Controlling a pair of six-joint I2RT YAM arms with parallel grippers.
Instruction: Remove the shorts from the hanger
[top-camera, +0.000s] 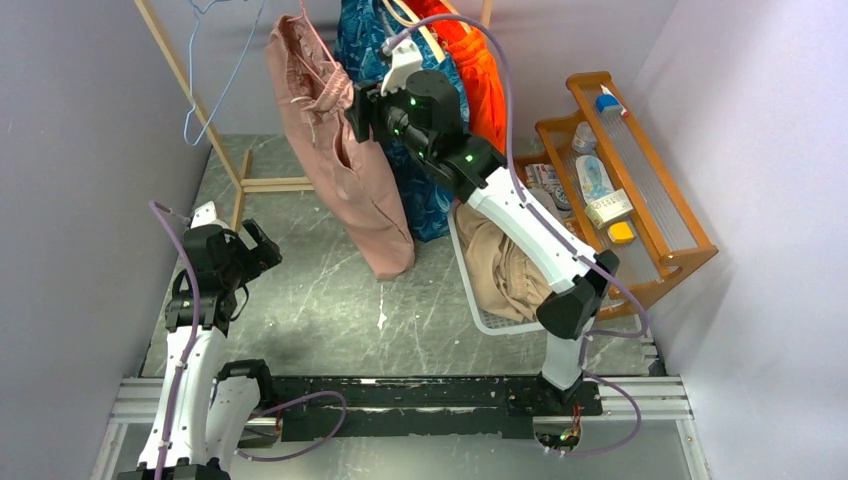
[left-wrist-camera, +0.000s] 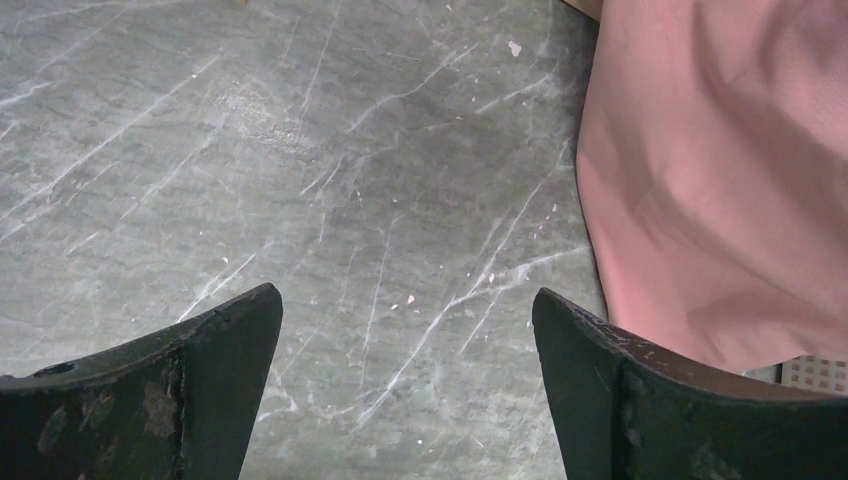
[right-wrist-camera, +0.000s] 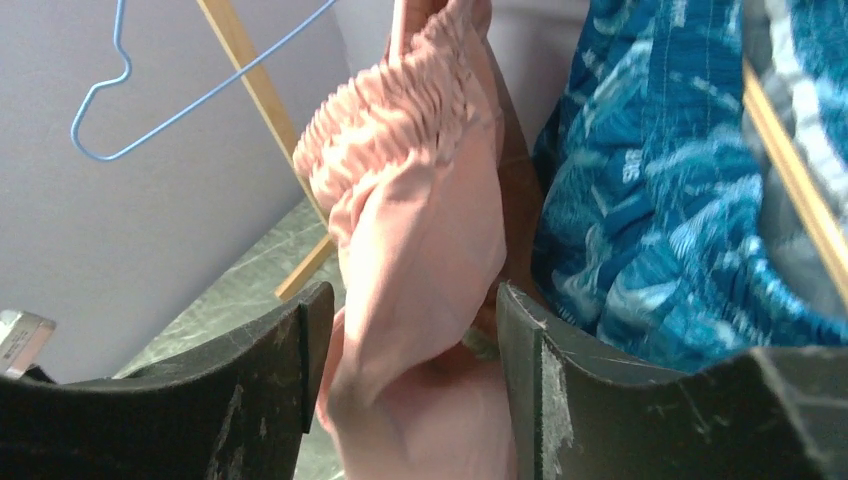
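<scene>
Pink shorts (top-camera: 345, 165) hang from a pink hanger (top-camera: 318, 38) at the back of the scene, their gathered waistband (right-wrist-camera: 390, 105) showing in the right wrist view. My right gripper is open at the right side of the shorts, just below the waistband. Pink fabric lies in the gap between its fingers, ungripped. My left gripper (top-camera: 272, 245) stands open over the floor at the left, apart from the shorts. In the left wrist view only bare floor shows between its fingertips, with the shorts' lower part (left-wrist-camera: 710, 200) off to the right.
Blue patterned shorts (top-camera: 425, 180) and an orange garment (top-camera: 480, 85) hang close on the right. An empty blue hanger (top-camera: 225, 90) is at the left on the wooden rack (top-camera: 275, 185). A basket (top-camera: 475, 300) holds beige clothing beside a wooden shelf (top-camera: 650, 180). The front floor is clear.
</scene>
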